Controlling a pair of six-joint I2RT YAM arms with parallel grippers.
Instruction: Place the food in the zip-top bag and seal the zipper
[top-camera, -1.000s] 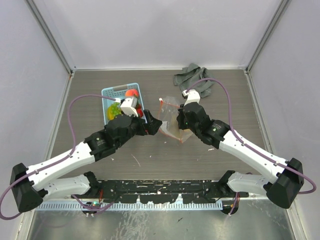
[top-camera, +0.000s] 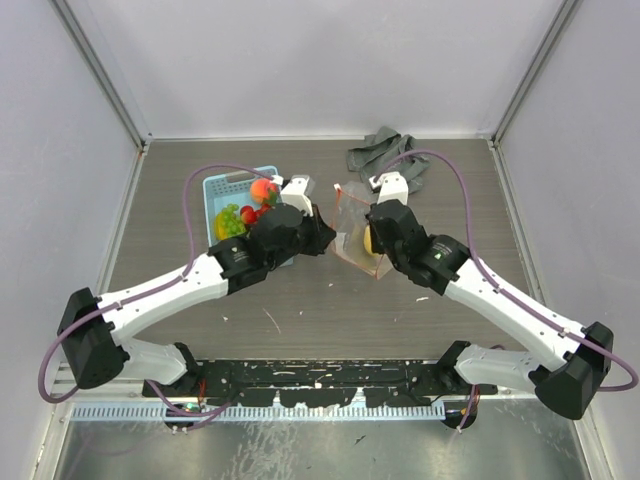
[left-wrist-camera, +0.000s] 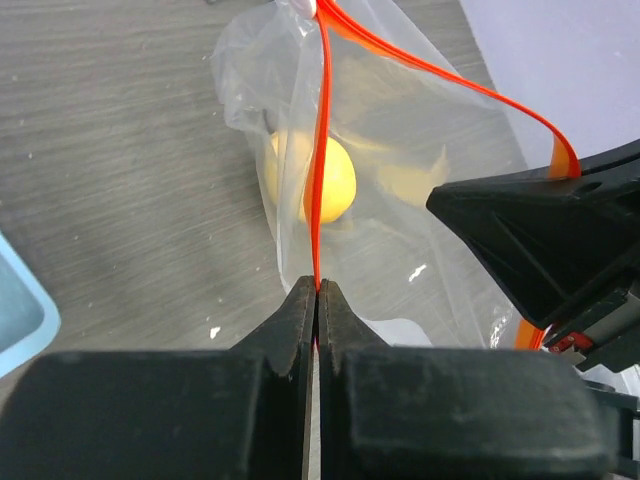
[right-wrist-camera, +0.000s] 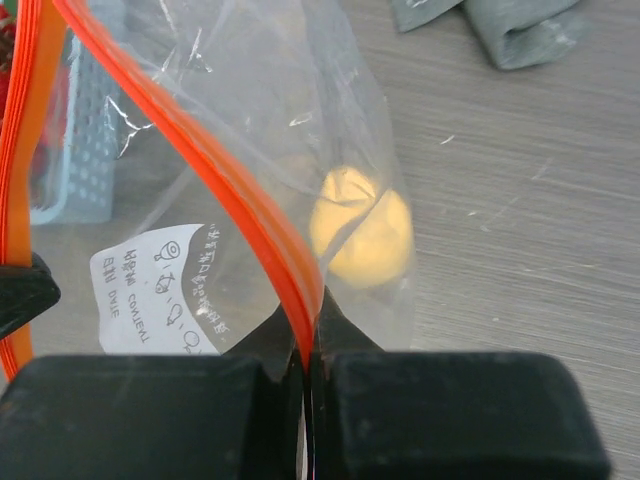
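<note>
The clear zip top bag (top-camera: 350, 220) with an orange zipper hangs open between my grippers. A yellow round food lies inside it, also visible through the plastic in the right wrist view (right-wrist-camera: 360, 230). My left gripper is shut on the zipper edge of one side of the bag. My right gripper is shut on the other orange zipper edge, opposite.
The blue basket (top-camera: 213, 205) holding grapes, tomatoes and other food stands at left, partly behind my left arm. A grey cloth (top-camera: 385, 150) lies at the back right. The front of the table is clear.
My left gripper has moved right and toward the back to the bag's edge and shut. The right gripper has moved slightly right, and the bag has shifted with it.
</note>
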